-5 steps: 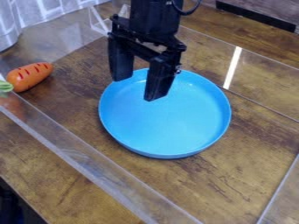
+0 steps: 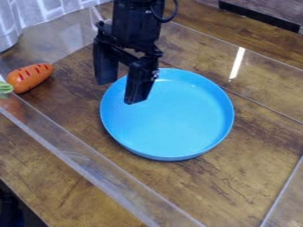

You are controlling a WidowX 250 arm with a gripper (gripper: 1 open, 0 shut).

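Note:
My black gripper [image 2: 126, 76] hangs over the upper left rim of a round blue plate [image 2: 168, 120], its two fingers spread apart, open, with nothing visible between them. The plate is empty. An orange toy carrot [image 2: 30, 77] with a green top lies at the far left on the wooden surface, apart from the gripper.
Clear plastic edges run along the left, lower left and right of the wooden table [image 2: 236, 199]. A white, rumpled material [image 2: 18, 18] is at the top left. The wood around the plate is bare.
My gripper has shifted a little to the left over the plate's rim and appears slightly turned. The plate and carrot have not moved.

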